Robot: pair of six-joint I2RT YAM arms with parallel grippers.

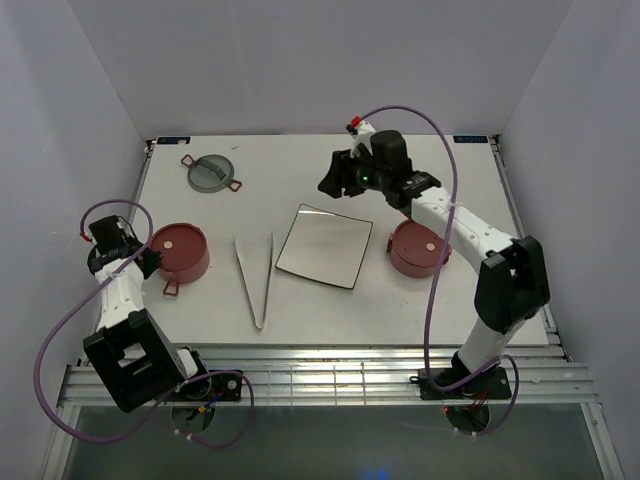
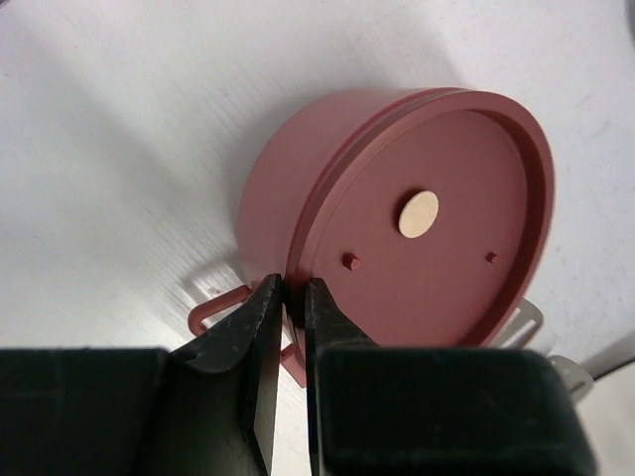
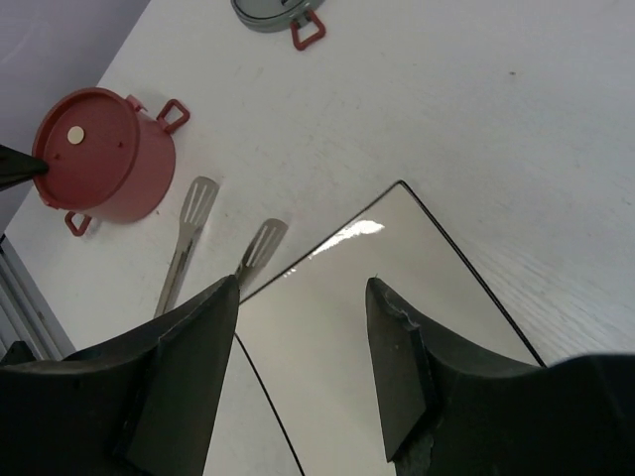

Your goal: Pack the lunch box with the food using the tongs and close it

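Note:
On the left of the table sits a round brown-red pot [image 1: 181, 250] with side handles, its recessed top disc facing up. My left gripper is shut on this pot's rim [image 2: 327, 213] at its outer left side; one finger shows outside the wall, the other over the top. A second pot [image 1: 416, 248] of the same kind stands at the right, clear of both grippers. My right gripper is open, with nothing between its fingers, above the back of the white square tray [image 1: 325, 248]. In the right wrist view, the left pot [image 3: 107, 154] appears at the upper left.
Between left pot and tray lie metal tongs [image 1: 257, 283], tips [image 3: 263, 243] apart. A grey lid [image 1: 210, 174] with red-brown handles rests at the back left. The table's back middle and right front are clear.

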